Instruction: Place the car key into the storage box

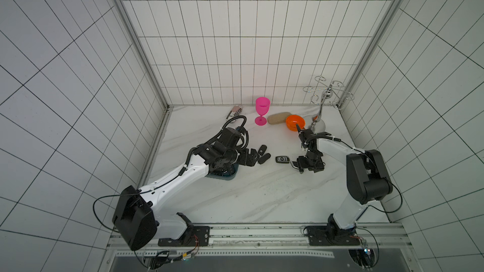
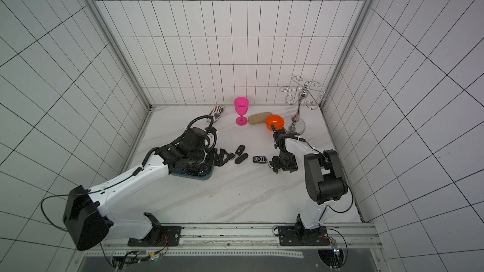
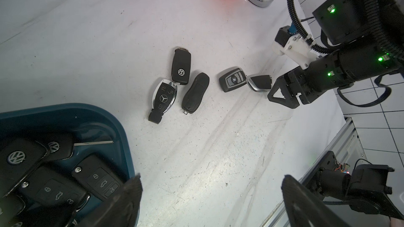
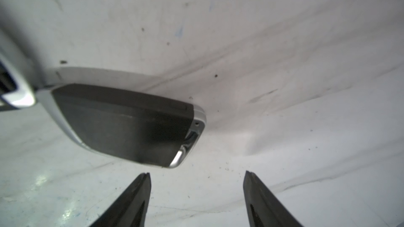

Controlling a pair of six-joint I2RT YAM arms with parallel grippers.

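The blue storage box [image 3: 120, 130] holds several car keys, including a key with buttons [image 3: 99, 176]. On the table outside it lie a VW key [image 3: 181, 67], a Mercedes key [image 3: 164, 96], a plain dark key [image 3: 196, 93], a BMW fob [image 3: 232, 79] and a silver-edged key [image 3: 260, 82]. My left gripper is open above the table beside the box, its fingers empty. The right gripper stands with its fingers apart and nothing between them; the silver-edged key [image 4: 126, 122] lies on the table just ahead, clear of the fingers, almost touching the BMW fob.
Along the back stand a pink goblet [image 1: 262, 106], a tan oblong item [image 1: 278, 117], an orange bowl [image 1: 295, 122] and a metal stand [image 1: 322, 101]. A microphone-like object [image 2: 216, 112] is at the back left. The front middle of the table is bare.
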